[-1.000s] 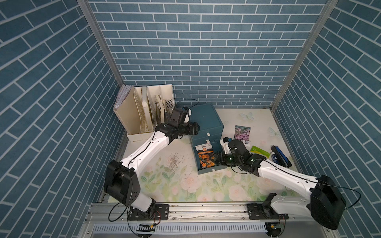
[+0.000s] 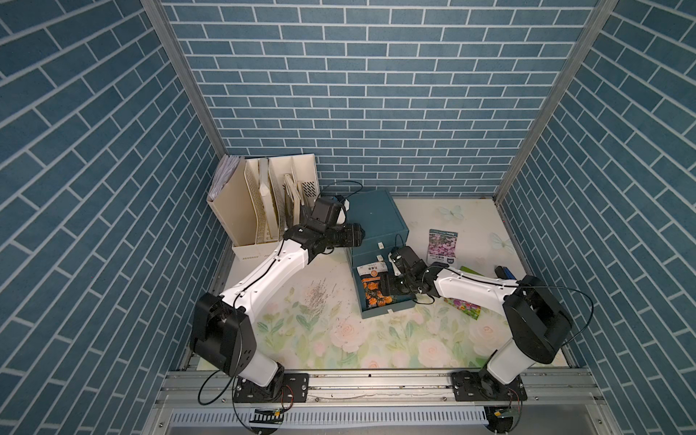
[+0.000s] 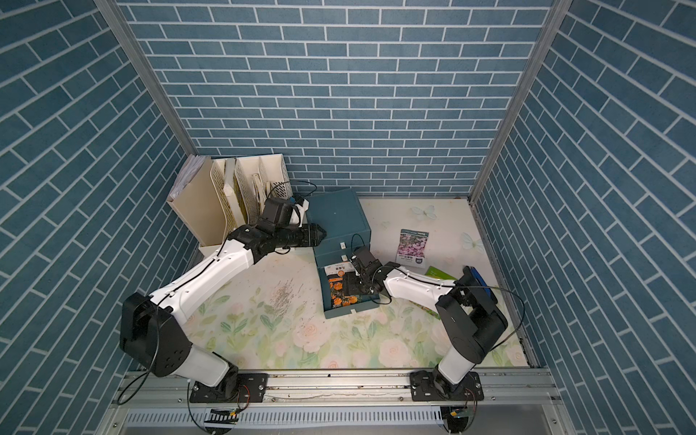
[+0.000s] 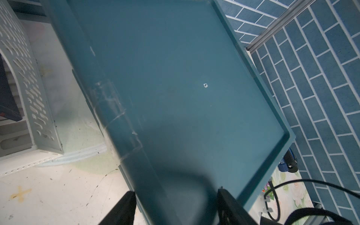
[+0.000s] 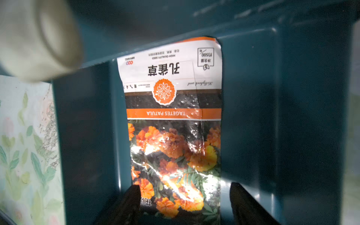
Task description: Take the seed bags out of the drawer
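Observation:
A teal drawer (image 2: 384, 311) is pulled out at the front of the teal cabinet (image 2: 377, 214), with an orange marigold seed bag (image 5: 172, 150) lying flat inside. My right gripper hangs open over the bag's lower end, fingers either side of it. My left gripper is shut on the cabinet at its top left front corner. A pink-flowered seed bag (image 2: 442, 245) lies on the table right of the cabinet, and a green bag (image 2: 464, 308) is partly hidden under my right arm.
A cream file organiser (image 2: 257, 203) stands at the back left. A dark blue object (image 3: 478, 279) lies at the far right. The table's front left is clear, and the back right corner is mostly free.
My right gripper has moved left and further over the drawer and its bag, the arm rising behind it. The left arm stays still.

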